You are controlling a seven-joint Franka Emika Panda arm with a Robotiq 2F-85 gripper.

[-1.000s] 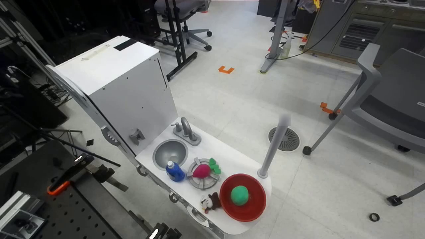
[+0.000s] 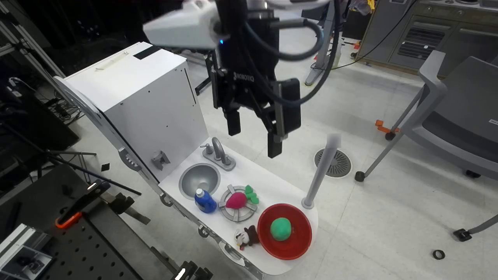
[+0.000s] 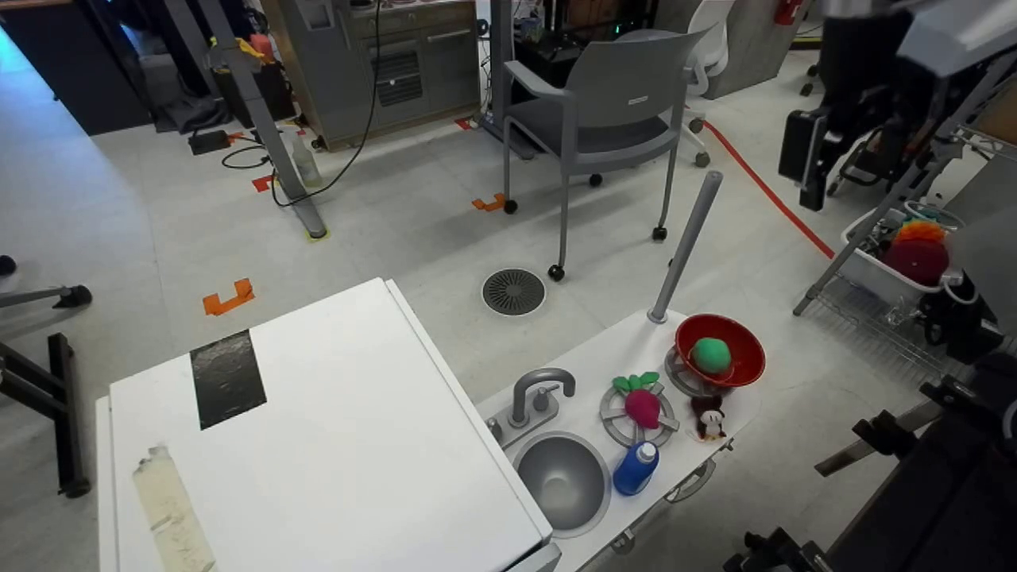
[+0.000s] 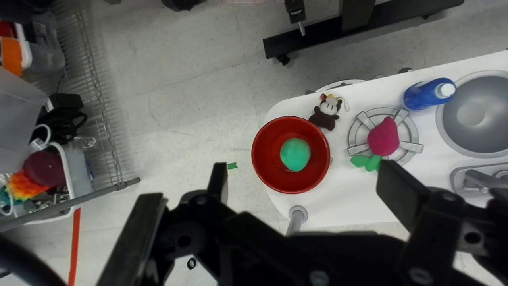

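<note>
High above the white counter, my gripper [image 2: 254,140] is open, with nothing between its fingers. A green ball [image 4: 295,154] rests inside the red bowl [image 4: 262,164] at the counter's rounded end. On the grey burner beside it lies a pink beet-like toy [image 3: 643,408] with green leaves. The blue bottle [image 2: 205,201] stands between that burner and the sink. Touching or very near the bowl is a small brown-and-white plush [image 4: 326,112]. In the wrist view, my fingers [image 4: 402,193] frame the scene well above these objects.
The grey sink [image 3: 564,485] and its faucet [image 2: 219,154] sit close to a tall white cabinet [image 2: 154,102]. A grey post [image 2: 322,172] rises from the counter's edge near the bowl. A wire shelf with bins [image 4: 78,157] stands on the floor apart from the counter.
My arm and gripper have come into exterior view 1 from outside the frame and now hang over the counter. The objects on the counter have not moved.
</note>
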